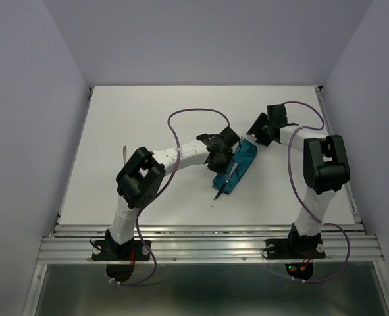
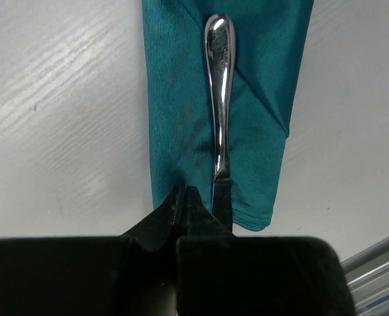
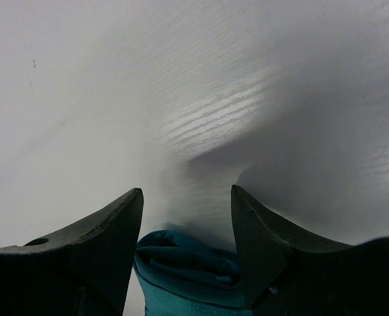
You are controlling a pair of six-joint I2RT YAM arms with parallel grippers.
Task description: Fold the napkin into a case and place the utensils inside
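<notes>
A teal folded napkin (image 1: 245, 158) lies slanted on the table, with a silver knife (image 2: 219, 99) on its near half. The knife's blade end reaches past the napkin's near edge in the top view. My left gripper is over that near end, beside the knife. Its fingertips are together with nothing between them; the right finger hides part of the blade. At the napkin's far end my right gripper is open. The layered napkin edge (image 3: 187, 263) shows in the gap between its fingers, not pinched.
A slim utensil (image 1: 124, 155) lies at the left, partly hidden by the left arm. Bare white table (image 1: 161, 112) extends behind and to the left of the napkin. A metal rail (image 1: 207, 240) borders the front.
</notes>
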